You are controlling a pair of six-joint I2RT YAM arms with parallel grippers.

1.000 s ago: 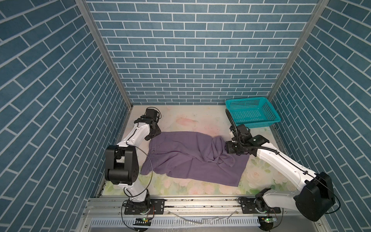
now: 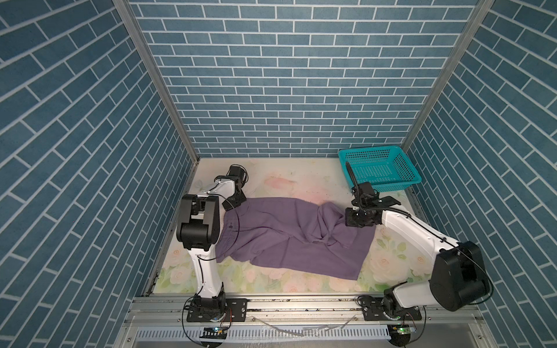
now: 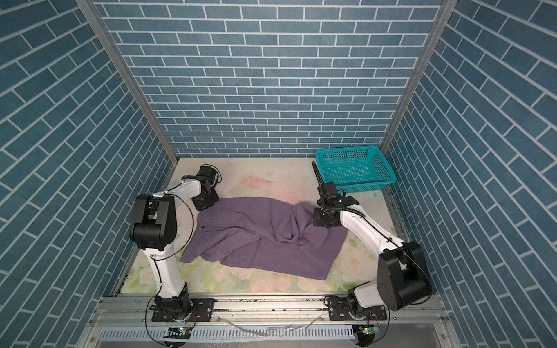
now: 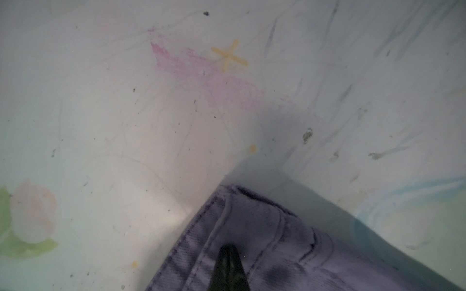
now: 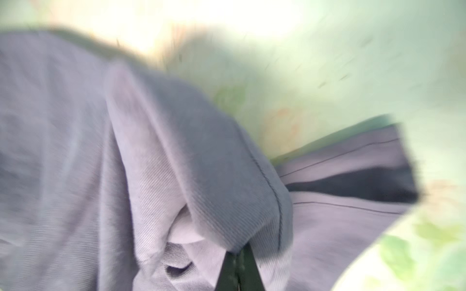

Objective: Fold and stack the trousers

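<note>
Purple trousers (image 2: 290, 220) lie spread and creased across the table, bunched toward the right. In the left wrist view my left gripper is shut over a seamed corner of the trousers (image 4: 194, 262), at their back-left end; whether cloth is between the fingers cannot be told. My right gripper is shut at a bunched fold of the right part, cloth at its fingertips; a leg hem (image 5: 349, 145) with an open cuff lies beside it.
A teal basket (image 2: 380, 171) stands empty at the back right. The table (image 2: 272, 177) is bare along the back, left of the basket. Tiled walls surround the table on the back and both sides.
Both arms have changed pose: the left gripper has shifted slightly right, the right one slightly toward the back and right. The trousers' bunched right part has shifted a little.
</note>
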